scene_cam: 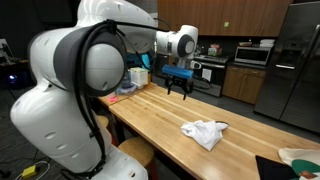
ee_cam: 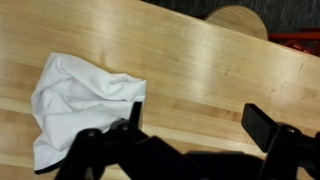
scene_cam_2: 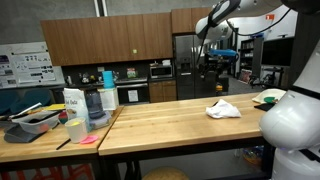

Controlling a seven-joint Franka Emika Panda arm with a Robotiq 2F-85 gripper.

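A crumpled white cloth (scene_cam: 204,133) lies on the wooden table (scene_cam: 150,120); in the wrist view the same cloth (ee_cam: 80,100) spreads at the left, partly hidden by a finger. Well above the tabletop hangs my gripper, its two dark fingers wide apart. Only bare wood shows between them. From the second exterior view, the cloth (scene_cam_2: 223,109) sits near the table's right part, with the gripper (scene_cam_2: 217,75) higher up. A small dark edge (ee_cam: 48,168) shows by the cloth's lower end; what it belongs to cannot be told.
At the table's far left stand a blue-lidded container (scene_cam_2: 108,90), a white tub (scene_cam_2: 76,128) and a dish rack (scene_cam_2: 35,122). A black item (scene_cam: 275,168) and a green-and-white bowl (scene_cam: 300,158) lie at the right. Much of the middle tabletop is clear.
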